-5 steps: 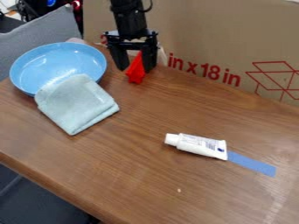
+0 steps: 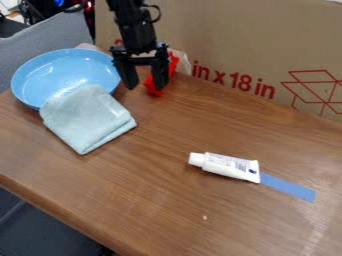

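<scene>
My black gripper (image 2: 143, 74) hangs at the back of the wooden table, open, its fingers around the left side of a red object (image 2: 160, 82), which it partly hides. A light blue plate (image 2: 60, 70) lies left of the gripper, with a folded pale cloth (image 2: 88, 121) in front of it, overlapping its front rim. A white tube (image 2: 225, 165) lies at the front right beside a strip of blue tape (image 2: 286, 186).
A cardboard box (image 2: 254, 50) with red printing stands along the back. A grey object (image 2: 40, 40) is at the back left. The table's middle and front (image 2: 160, 200) are otherwise clear.
The gripper has come lower and toward the camera, over the left part of the red object. The plate, cloth and tube are unmoved.
</scene>
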